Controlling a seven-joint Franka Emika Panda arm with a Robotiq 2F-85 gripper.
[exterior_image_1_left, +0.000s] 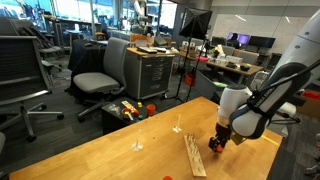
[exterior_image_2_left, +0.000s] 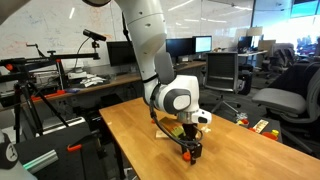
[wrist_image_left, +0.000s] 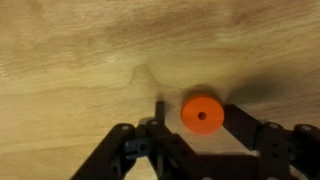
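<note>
In the wrist view an orange round piece (wrist_image_left: 202, 115) with a small dark hole in its middle sits between the black fingers of my gripper. The right finger (wrist_image_left: 238, 122) is close against it, while bare wood shows between it and the left finger. Exterior view 1 has the gripper (exterior_image_1_left: 221, 145) low over the table's right part, the orange piece (exterior_image_1_left: 218, 151) at its tips. From the other side, exterior view 2 shows the orange piece (exterior_image_2_left: 187, 156) under the gripper (exterior_image_2_left: 190, 152). The fingers stand part open.
A long wooden piece (exterior_image_1_left: 195, 157) lies left of the gripper on the table (exterior_image_1_left: 110, 155). Several small coloured things, among them a red one (exterior_image_1_left: 151, 108), stand by the far edge. Much of the left tabletop is clear.
</note>
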